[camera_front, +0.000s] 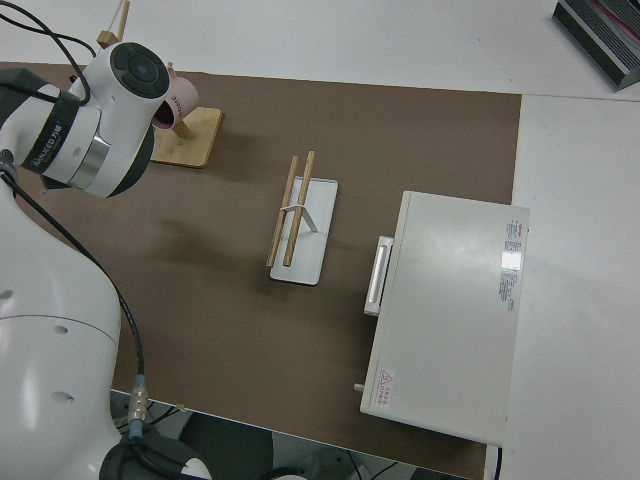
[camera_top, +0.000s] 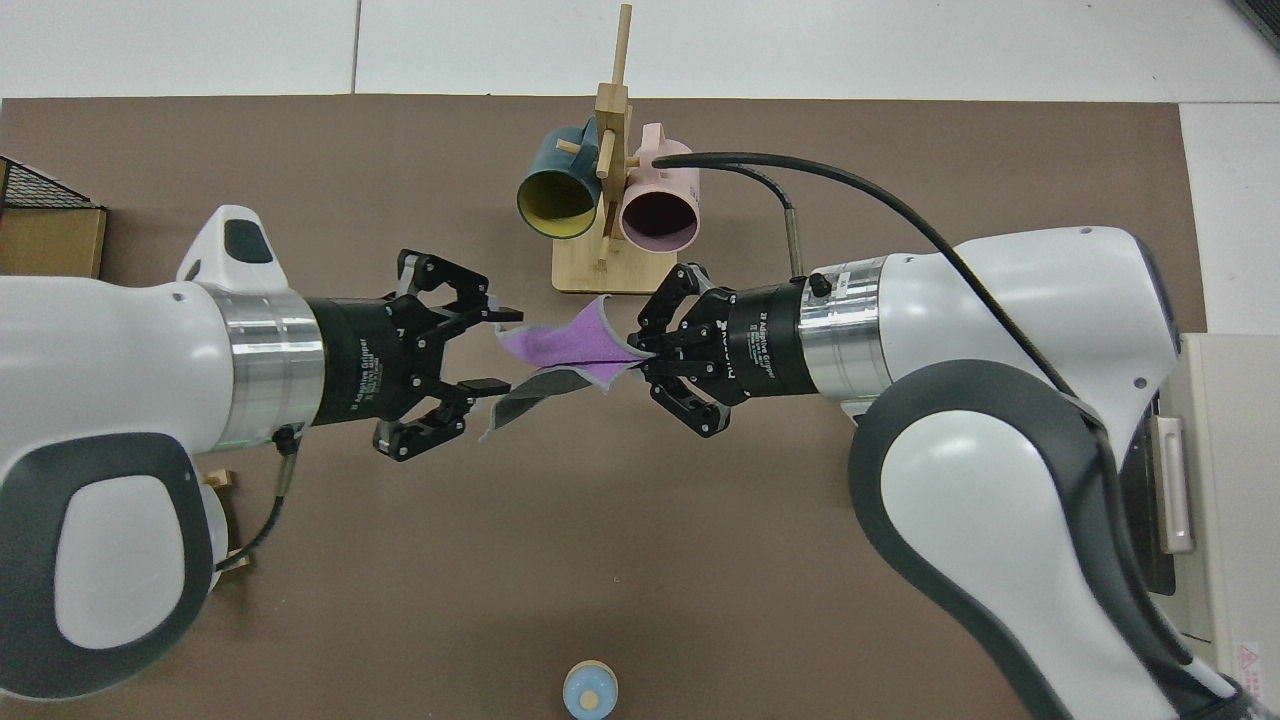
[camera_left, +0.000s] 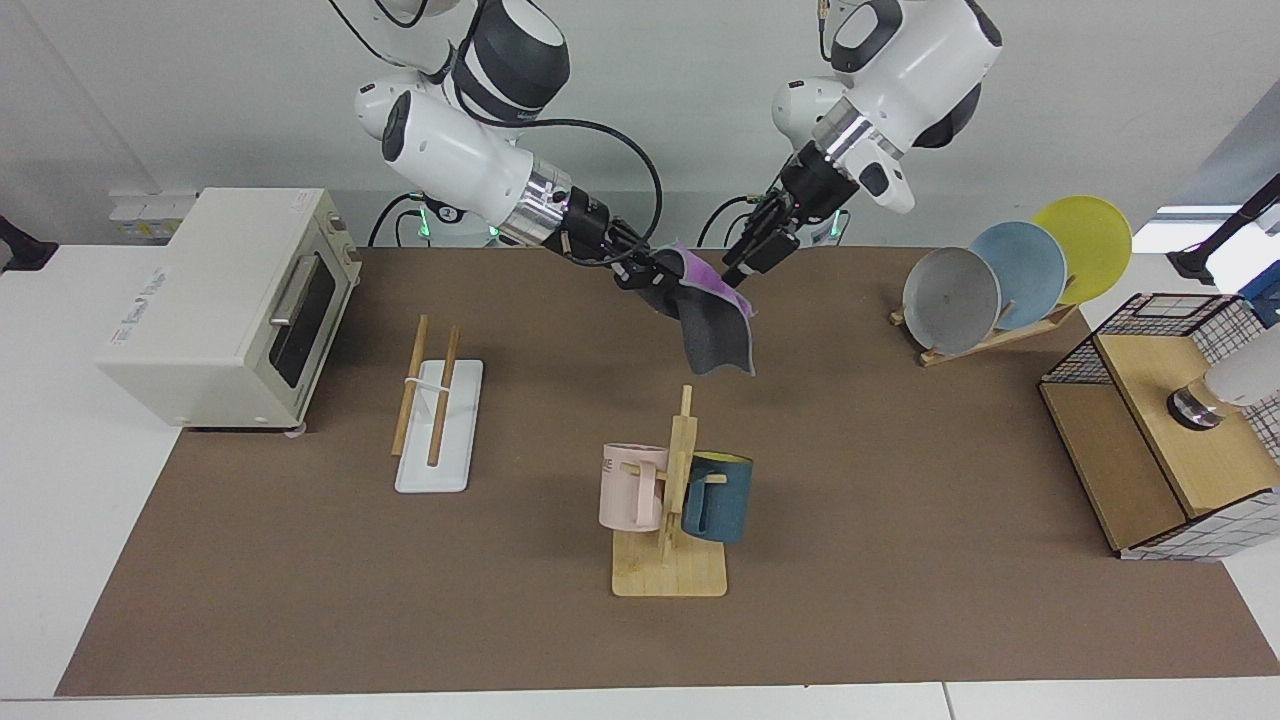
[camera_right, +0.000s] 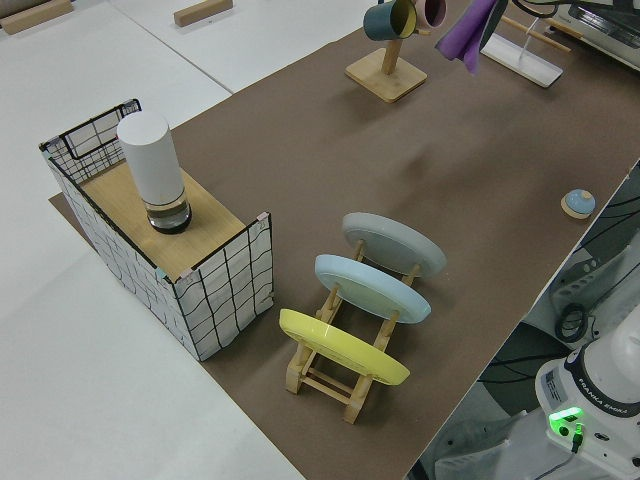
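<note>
A purple-and-grey cloth (camera_top: 566, 343) hangs from my right gripper (camera_top: 642, 353), which is shut on it, drooping toward the left in the top view and downward in the left view. My left gripper (camera_top: 504, 350) stands just left of the cloth in the top view, open and apart from it, its black fingers pointing toward the cloth.
A wooden stand (camera_left: 668, 576) holds pink and teal mugs. Also around are a plate rack with three plates (camera_left: 948, 294), a wire basket with a bottle (camera_left: 1128, 480), a white holder with rods (camera_left: 438, 478), a white oven (camera_left: 210, 336) and a small blue round object (camera_top: 589, 696).
</note>
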